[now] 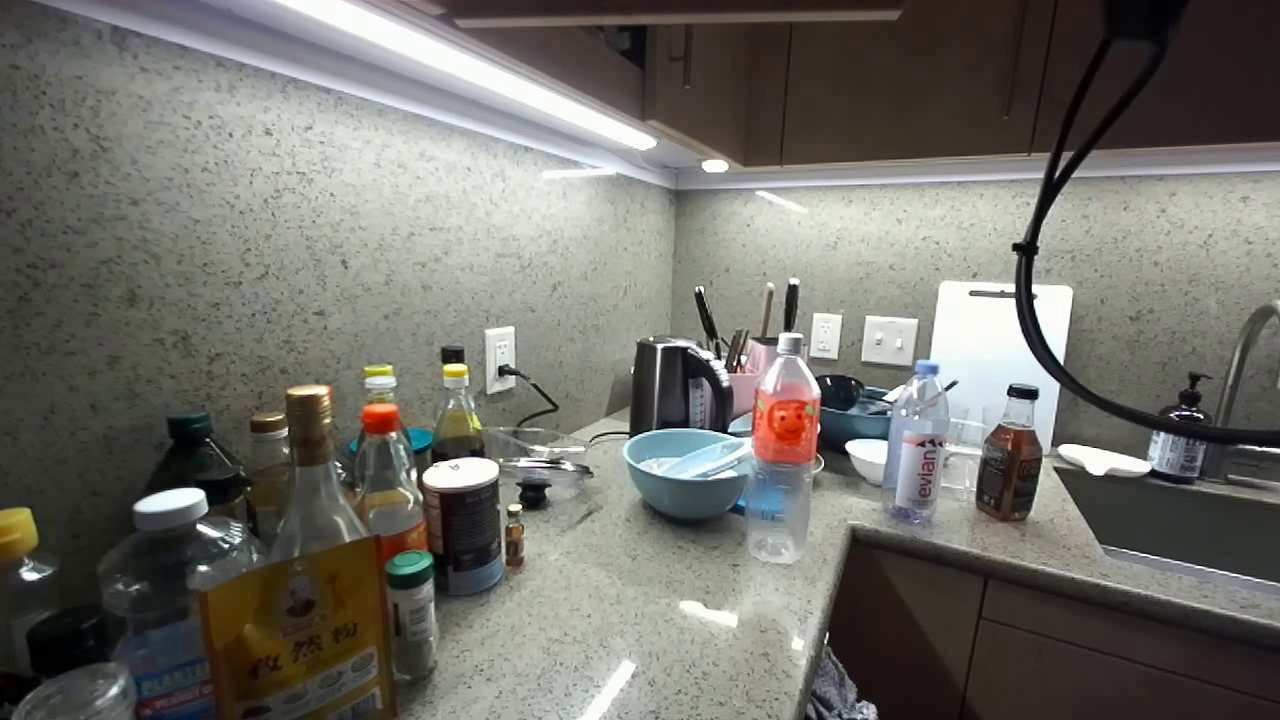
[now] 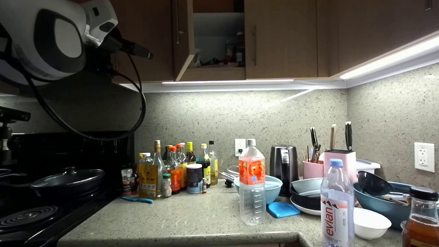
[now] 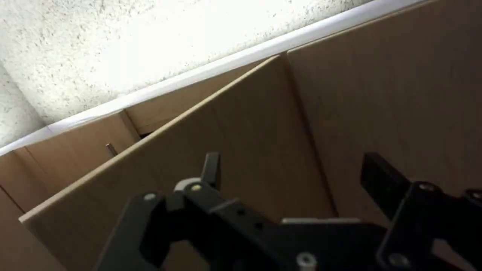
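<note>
An upper cabinet door (image 2: 184, 41) stands part open, showing the cabinet's shelf space (image 2: 216, 35) with a few dark items inside. In the wrist view, the face of that door (image 3: 235, 140) fills the middle, angled away from the closed door beside it. My gripper is open with its fingers spread wide in front of the door. Nothing shows between them. From the second exterior view, the gripper (image 2: 142, 51) is at the upper left, left of the open door. The first exterior view shows only the arm's cable (image 1: 1032, 288).
On the counter (image 2: 181, 218) stand an orange-labelled bottle (image 2: 252, 166), an evian bottle (image 2: 336, 201), a blue bowl (image 1: 685, 474), a kettle (image 2: 283, 168) and clustered sauce bottles. The stove (image 2: 28, 214) lies at left. The counter's front middle is clear.
</note>
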